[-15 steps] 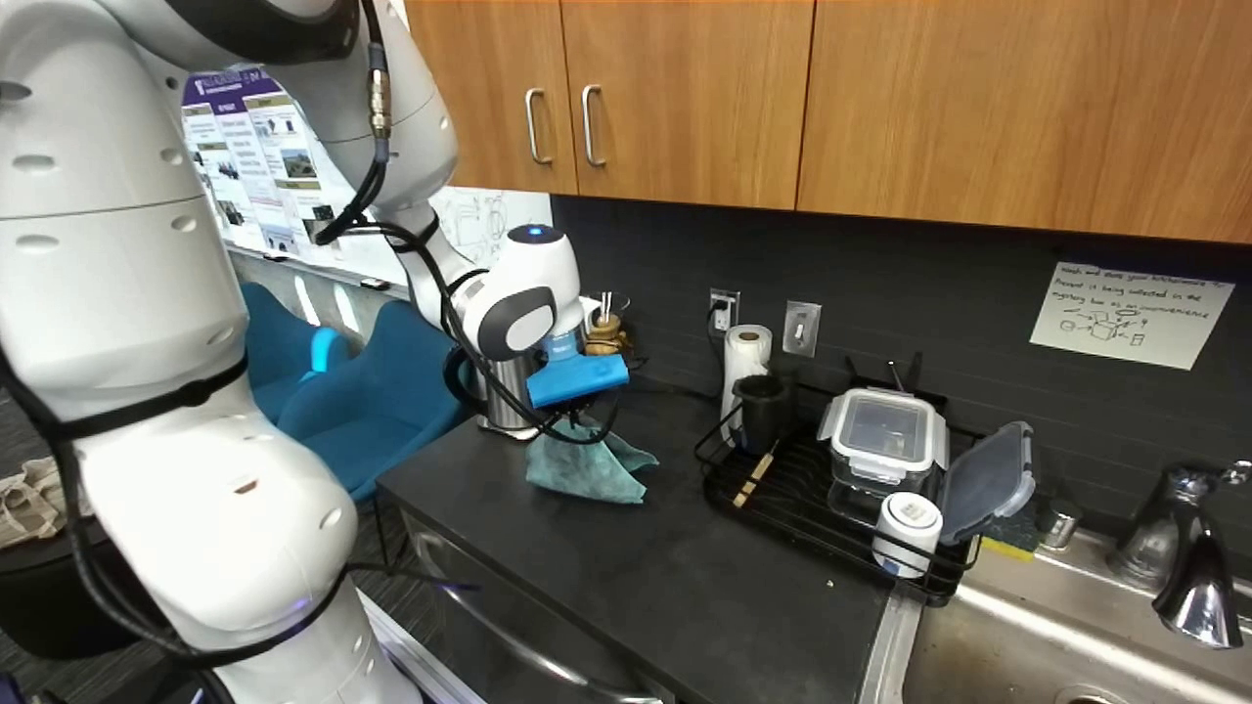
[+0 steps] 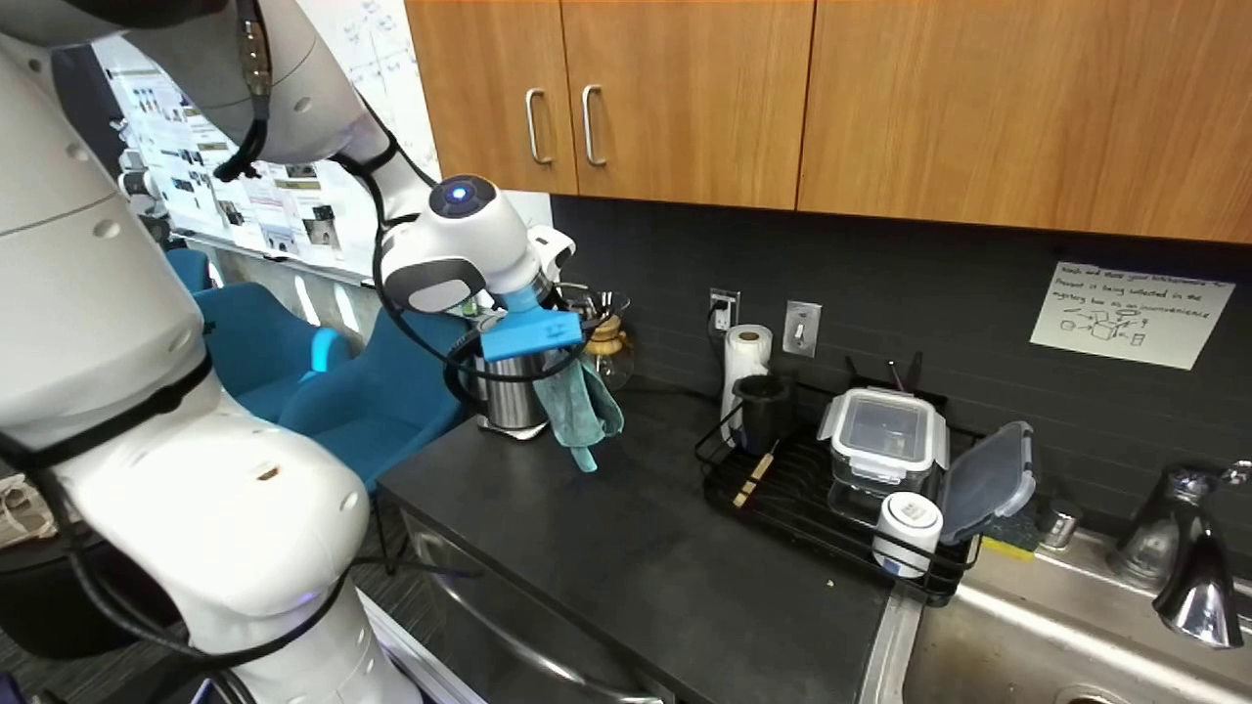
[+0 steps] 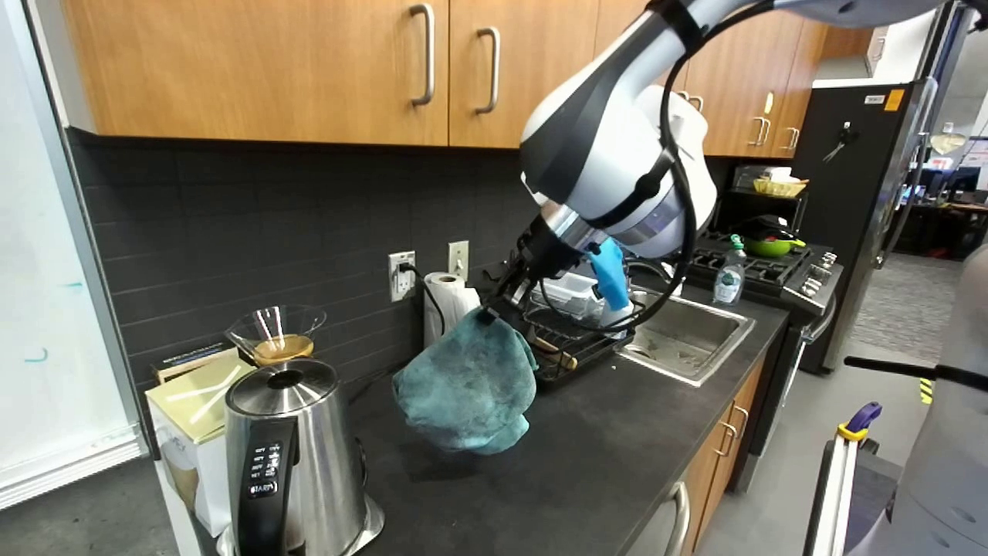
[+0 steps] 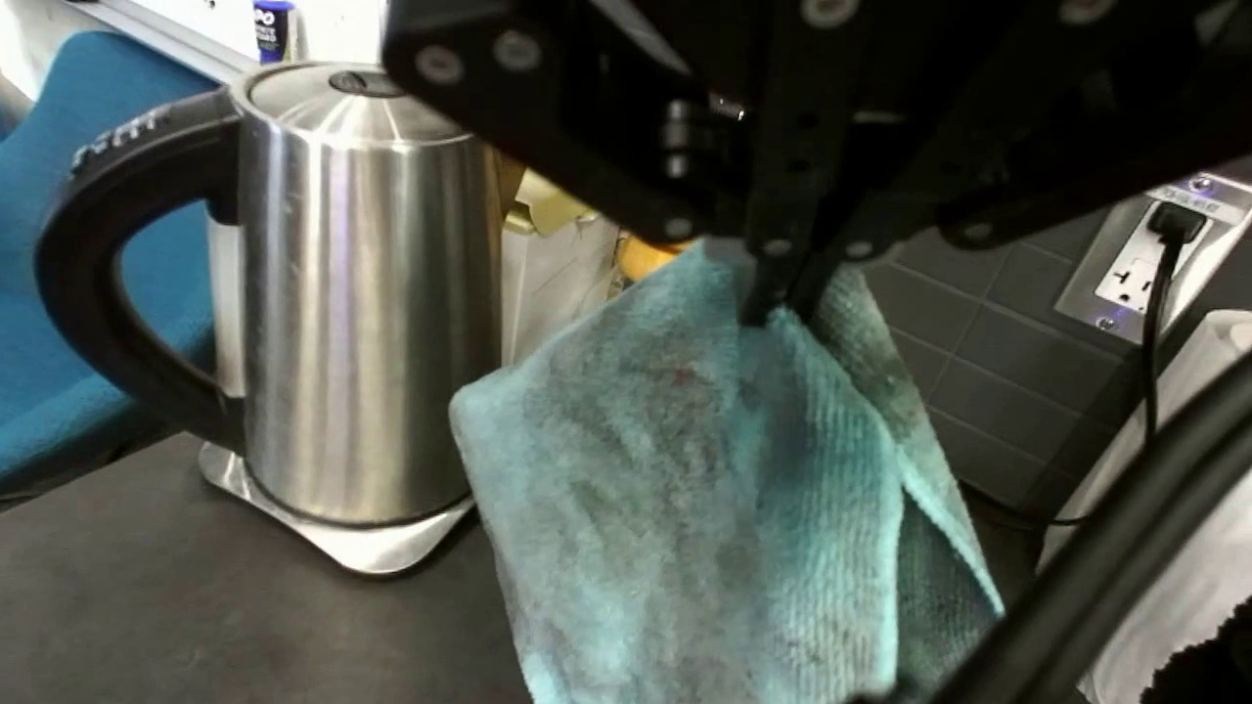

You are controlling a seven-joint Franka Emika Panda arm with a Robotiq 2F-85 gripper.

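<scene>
A teal cloth (image 4: 657,493) hangs in folds from my gripper, whose fingers are shut on its upper part. In exterior view 2 the cloth (image 3: 472,384) droops from the dark gripper (image 3: 500,310), spread wide over the counter (image 3: 574,445). The cloth (image 2: 578,411) also shows in exterior view 1, below the blue piece on the wrist, just right of the steel kettle (image 2: 513,393). Close on the left in the wrist view stands the kettle (image 4: 364,317), upright on its base and apart from the cloth. The fingertips are partly hidden by the cloth's folds.
A black dish rack (image 2: 798,487) holds a lidded glass container (image 2: 886,434) and a white canister (image 2: 907,534). Behind it stands a paper towel roll (image 2: 746,358). The sink (image 2: 998,634) lies to the right. The counter's middle is clear.
The arm has moved left and tilted, lifting the cloth off the counter. Before, the cloth hung from the gripper with its lower end on the surface; now it hangs lengthwise nearer the kettle.
</scene>
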